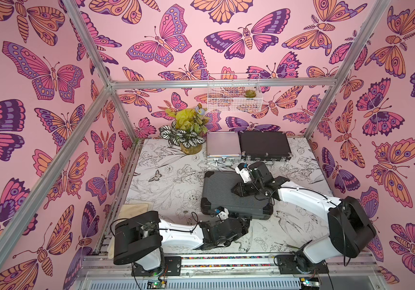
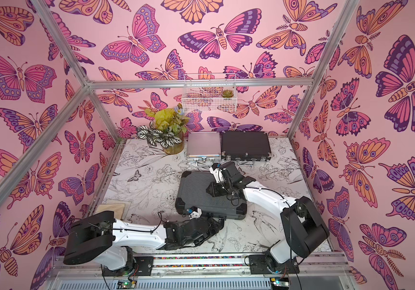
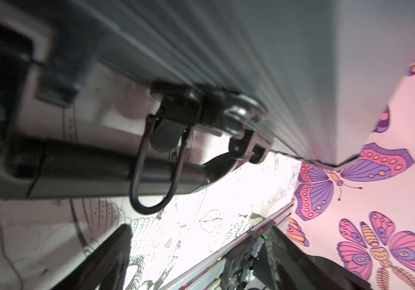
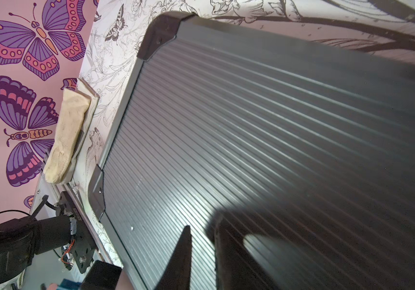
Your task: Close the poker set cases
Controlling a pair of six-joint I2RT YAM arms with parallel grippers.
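The dark grey ribbed poker case (image 1: 222, 181) lies flat mid-table with its lid down. My right gripper (image 1: 238, 190) is over the lid, its fingertips close together and low against the ribs. In the right wrist view the fingers (image 4: 181, 261) are shut, with nothing clearly visible between them. At the case's front edge is my left gripper (image 1: 245, 225). The left wrist view shows its blurred fingers (image 3: 108, 261) apart and empty. Beyond them, a wire latch loop (image 3: 176, 186) hangs from a black fitting, in front of the case's handle (image 3: 96, 169).
A silver case (image 1: 223, 144) and a black case (image 1: 265, 144) stand closed at the back, beside a potted plant (image 1: 188, 128). A folded beige cloth (image 4: 69, 130) lies at the left edge. Free table shows left and right of the grey case.
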